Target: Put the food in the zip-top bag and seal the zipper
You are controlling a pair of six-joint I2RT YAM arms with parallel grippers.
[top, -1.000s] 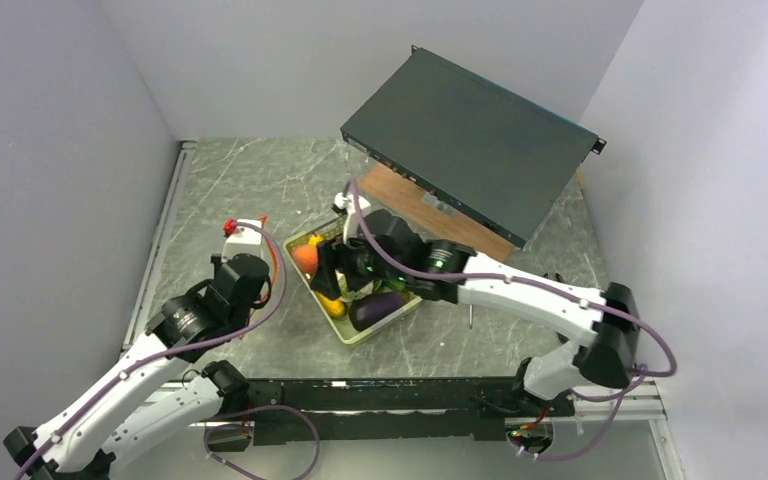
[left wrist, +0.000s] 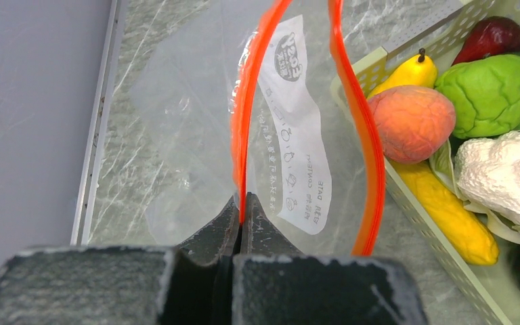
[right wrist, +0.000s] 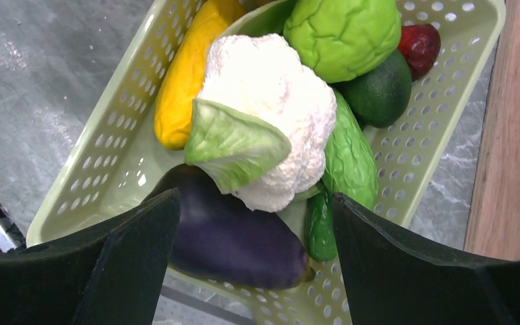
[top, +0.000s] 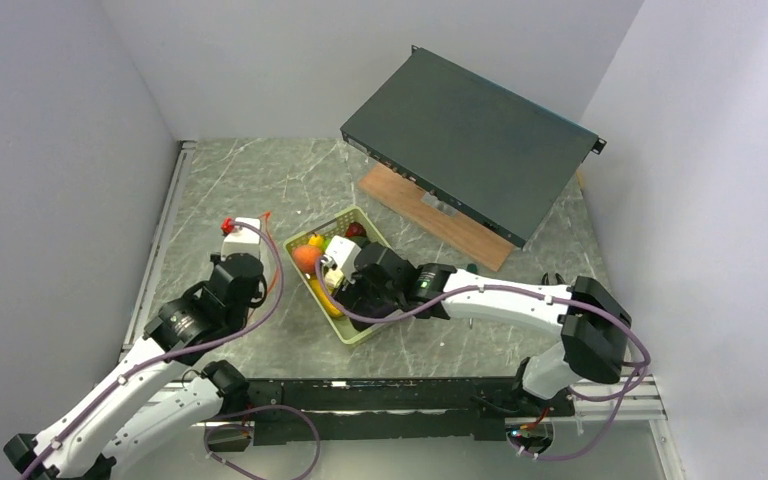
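A clear bag [left wrist: 183, 128] with an orange zipper edge [left wrist: 372, 169] and a white printed label hangs in the left wrist view, its mouth spread apart. My left gripper is shut on one orange edge of it. Right of the bag stands a pale green basket [right wrist: 74, 169] of food: a cauliflower [right wrist: 271, 88], an eggplant [right wrist: 237, 230], a yellow squash [right wrist: 176, 95], a green cabbage [right wrist: 342, 34], a peach [left wrist: 413, 122] and more. Over the basket, my right gripper is open above the eggplant and cauliflower, holding nothing.
A large dark box [top: 475, 140] overhangs the back right of the table, beside a wooden board [top: 440, 220]. Walls rise on the left and right. Bare grey table [top: 230, 175] lies behind the left arm.
My right gripper has shifted over the basket and now covers the eggplant in the top view. The left arm has barely moved, keeping its hold on the bag.
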